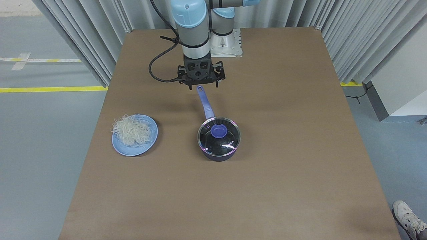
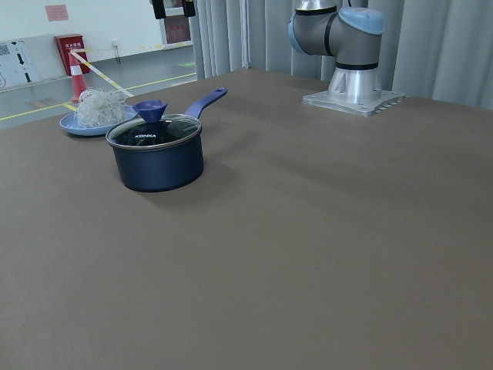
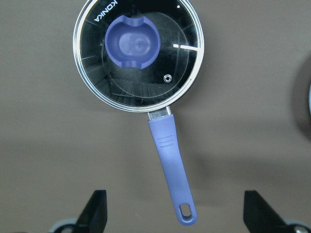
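Observation:
A dark blue saucepan (image 2: 159, 165) stands on the brown table, its glass lid (image 3: 131, 82) on top with a purple knob (image 1: 219, 130). Its lilac handle (image 3: 168, 160) points toward the robot's base. My gripper (image 1: 203, 85) is above the handle's far end, open, with two black fingers either side of it in the wrist view and nothing between them. A blue plate (image 1: 146, 145) with a heap of white noodles (image 1: 131, 131) sits to the left of the pan in the front view.
The robot's base (image 2: 354, 96) is at the back edge of the table (image 1: 304, 168). The table's right side and front are clear. Curtains hang behind, and a person's shoe (image 1: 408, 218) shows off the table at the lower right.

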